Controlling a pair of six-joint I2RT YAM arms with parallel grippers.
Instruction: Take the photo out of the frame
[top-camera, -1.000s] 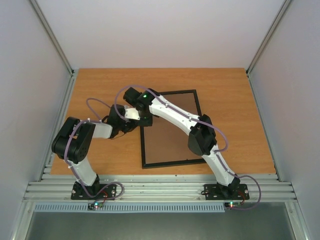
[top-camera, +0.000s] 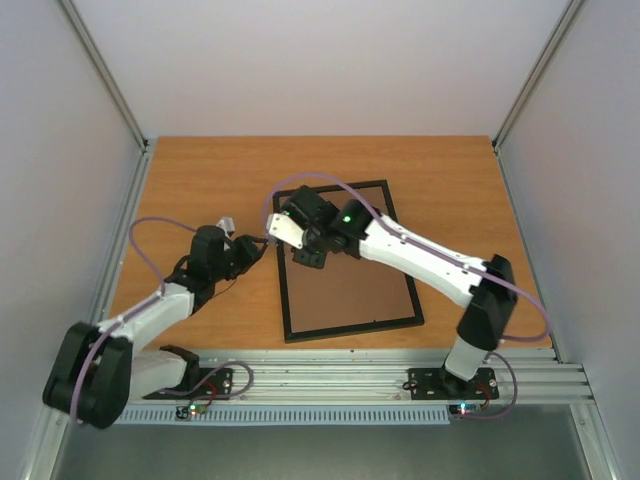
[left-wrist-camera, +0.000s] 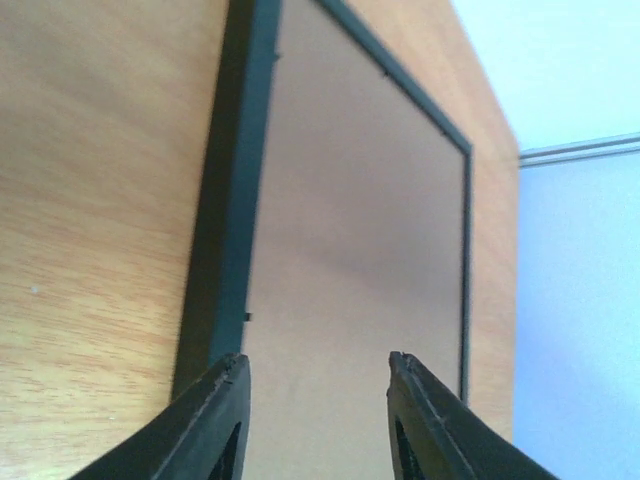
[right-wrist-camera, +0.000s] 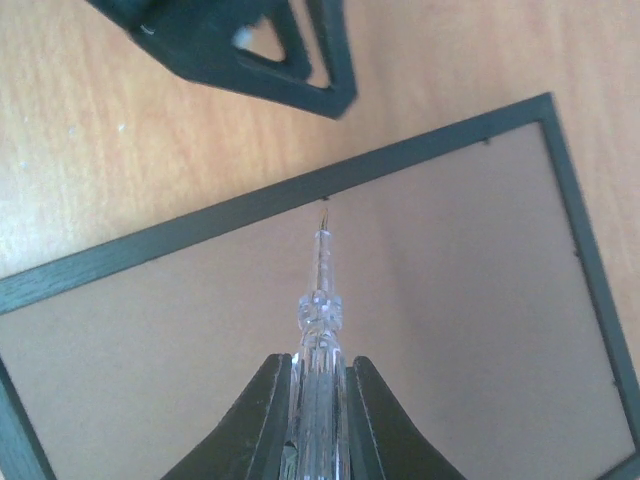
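A dark rectangular frame (top-camera: 350, 326) lies flat with its brown backing (top-camera: 340, 295) upward and small tabs along the inner edge. My left gripper (top-camera: 262, 243) stands open beside the frame's left side; in the left wrist view its fingers (left-wrist-camera: 215, 420) are apart with nothing between them. My right gripper is shut on a clear-handled screwdriver (right-wrist-camera: 322, 320). In the right wrist view the screwdriver's tip appears over the backing, just by a tab (right-wrist-camera: 325, 197) on the frame's edge; whether it touches cannot be told.
Bare wooden table (top-camera: 470, 210) surrounds the frame, with most free room at the right and back. White walls (top-camera: 330, 60) and metal rails (top-camera: 310, 365) bound the table.
My right gripper has moved right over the frame with the screwdriver. My left arm has swung toward the front left at its elbow, its gripper staying near the frame's left side.
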